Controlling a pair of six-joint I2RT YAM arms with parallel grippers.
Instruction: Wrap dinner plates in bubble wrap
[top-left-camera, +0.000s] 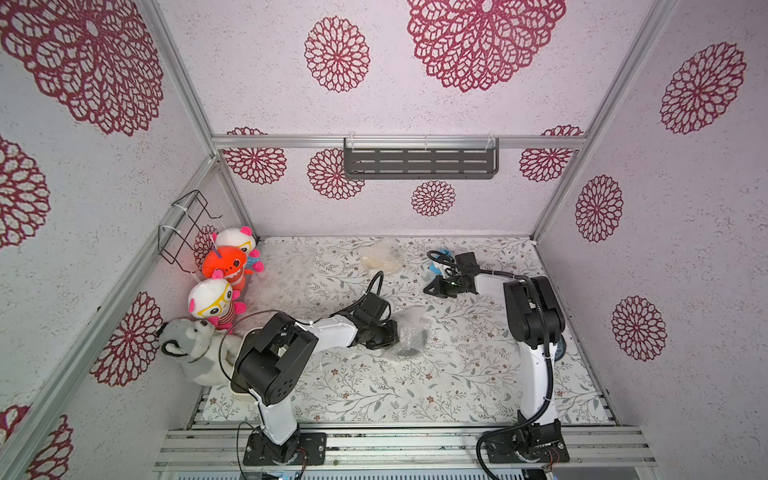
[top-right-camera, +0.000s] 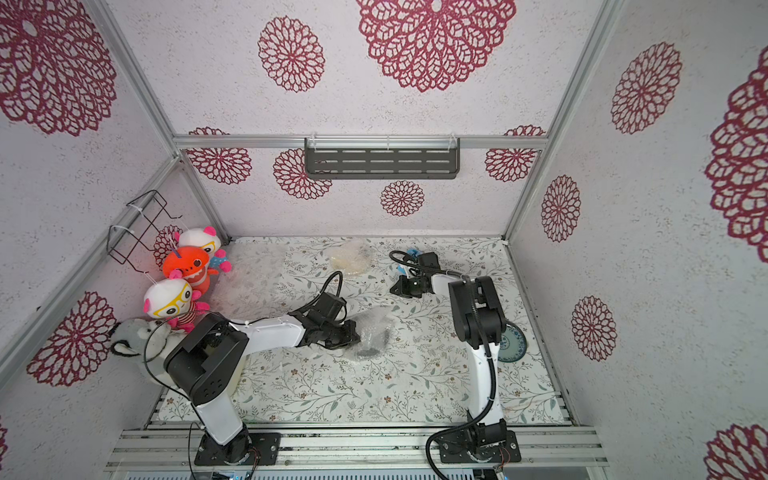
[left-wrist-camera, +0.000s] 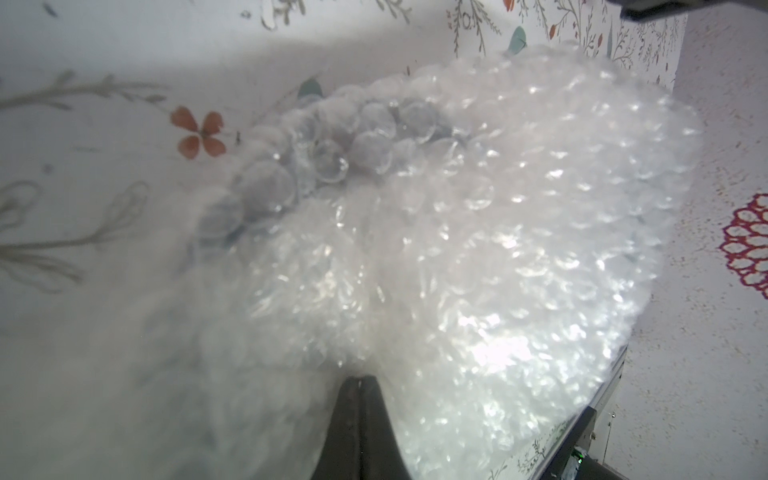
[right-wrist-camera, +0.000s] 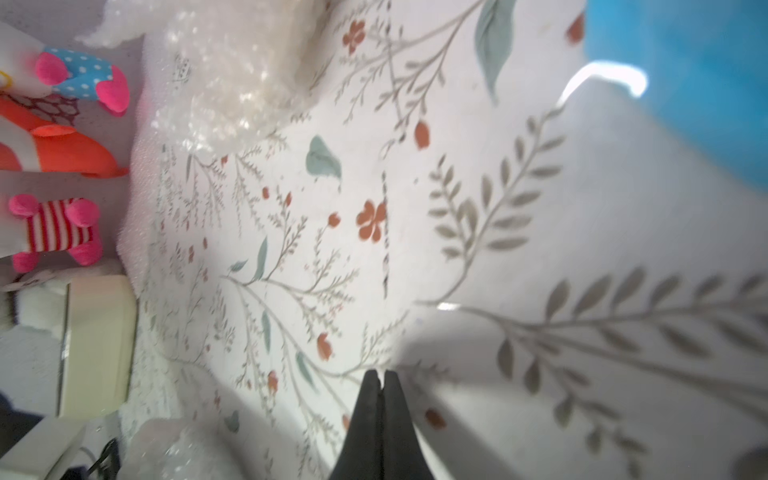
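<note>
A bundle of clear bubble wrap (top-left-camera: 413, 329) lies mid-table, and any plate inside it cannot be made out. My left gripper is shut at the bundle's near left side, its tips against the wrap; whether a thin fold is pinched cannot be told. Another crumpled wrap bundle (top-left-camera: 381, 258) sits toward the back. My right gripper is shut over bare table, nothing visible between its fingers. A blue object (right-wrist-camera: 688, 72) is close beside it, only partly in view. At the right edge lies a patterned blue-green plate (top-right-camera: 512, 342), partly covered by my right arm.
Plush toys (top-left-camera: 227, 268) and a cream bin (right-wrist-camera: 100, 344) line the left side. A flat bubble wrap sheet (top-left-camera: 284, 272) spreads over the back left. The front middle of the table is clear.
</note>
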